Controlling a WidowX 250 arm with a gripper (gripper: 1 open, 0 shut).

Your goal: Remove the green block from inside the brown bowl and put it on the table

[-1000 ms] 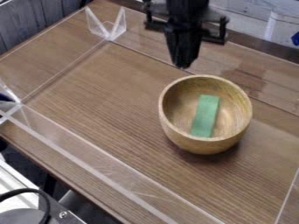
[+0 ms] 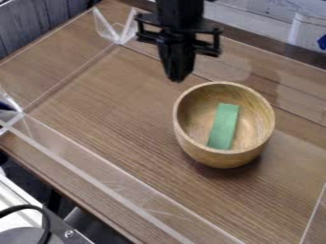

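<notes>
The green block [image 2: 224, 127] lies inside the brown bowl [image 2: 190, 143], near the middle, leaning along its inner floor and wall. The bowl sits on the right half of the wooden table. Behind and to the left of the bowl is my dark gripper [image 2: 177, 71], above the table and apart from both block and bowl. Its fingers are dark and blurred, so I cannot make out whether they are apart or together. No object shows at its tip.
Bare wooden table [image 2: 109, 133] stretches left and in front of the bowl. A clear and white bracket [image 2: 117, 24] stands at the back left. Grey and black hardware [image 2: 26, 224] fills the front left corner.
The arm has shifted left, away from the bowl. Block and bowl have stayed in place.
</notes>
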